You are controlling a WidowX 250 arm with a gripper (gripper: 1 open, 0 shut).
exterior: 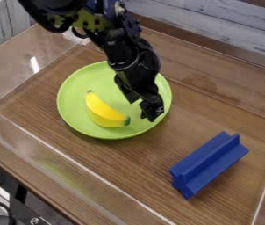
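Note:
A yellow banana lies on the left half of a round green plate on the wooden table. My black arm reaches in from the top, and its gripper is low over the plate's right half, to the right of the banana and apart from it. How far its fingers stand apart is hard to see.
A blue block-like rack sits on the table at the lower right. The table is clear to the right of the plate and at the lower left. The table's edge runs along the lower left.

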